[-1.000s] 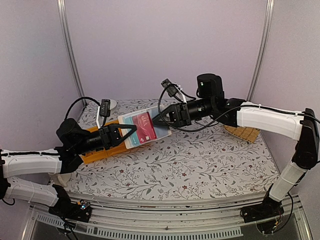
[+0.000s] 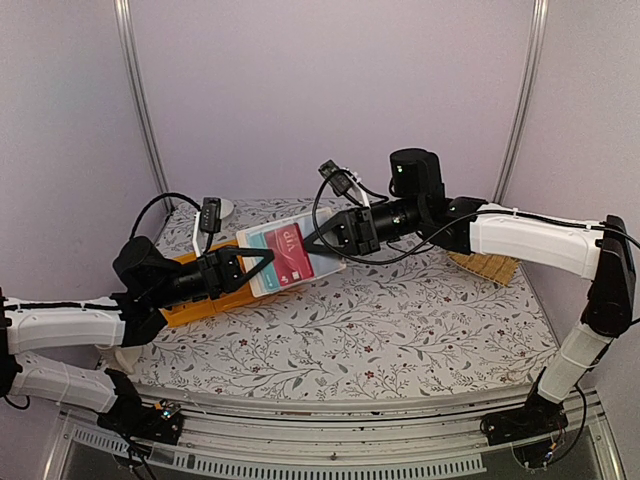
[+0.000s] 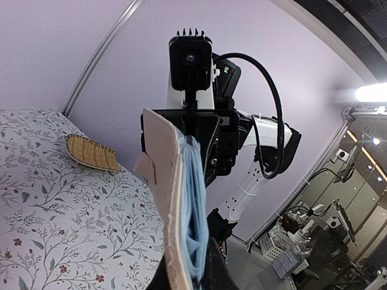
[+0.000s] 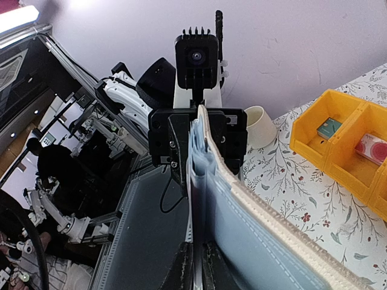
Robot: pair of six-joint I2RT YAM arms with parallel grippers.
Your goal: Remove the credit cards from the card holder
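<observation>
The card holder, pale with light-blue sleeves, is held up above the table between both arms. My left gripper is shut on its left side. A red card marked VIP lies in the holder's middle. At the card's right edge is my right gripper, its fingertips against or around the sleeve. In the right wrist view the dark fingers sit close together beside the blue sleeves; whether they grip the card cannot be seen. Edge-on in the left wrist view, the holder's cover hides part of the right gripper.
An orange divided box with small items inside stands on the floral table, partly beneath the left arm. A white cup is near it. The woven basket lies at the back right. The table's front middle is clear.
Over the last second my right gripper has shifted slightly left, closer over the card's right edge. My left gripper and the holder look unmoved.
</observation>
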